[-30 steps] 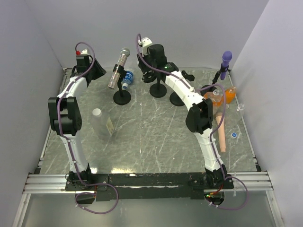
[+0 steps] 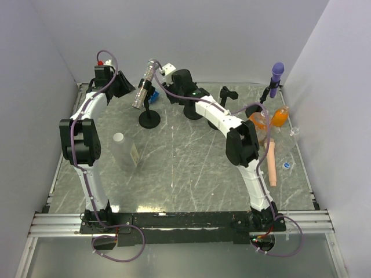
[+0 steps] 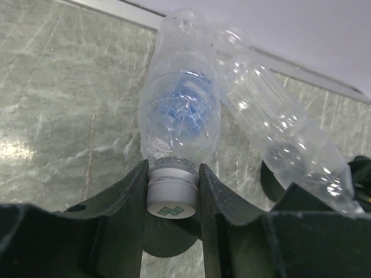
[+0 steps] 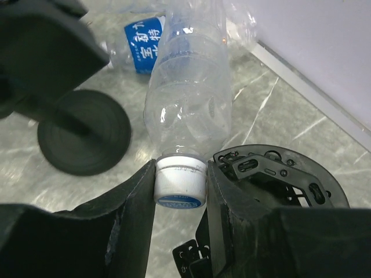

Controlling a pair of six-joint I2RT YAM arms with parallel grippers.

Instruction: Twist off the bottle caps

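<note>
My left gripper is shut on the white cap (image 3: 172,200) of a clear bottle (image 3: 179,110) in the left wrist view. A blue patch shows through that bottle. In the right wrist view, a second clear bottle (image 4: 188,110) has its white, blue-topped cap (image 4: 181,179) between the fingers of my right gripper, which is shut on it. Both caps sit at the bottle necks. From the top, the grippers are at the back left, one on each side of a glittery microphone (image 2: 144,87), and the arms hide most of both bottles.
Black stands (image 2: 149,119) rise close to both grippers. Beyond the right gripper's bottle is a blue-labelled bottle (image 4: 145,43). At front left stands a large clear container (image 2: 125,152). Orange bottles (image 2: 280,116) and a pink stick (image 2: 271,162) lie right. The middle is clear.
My right gripper has moved left and a little down in the top view, now close to the microphone and partly over the blue-labelled bottle. The left arm has barely moved.
</note>
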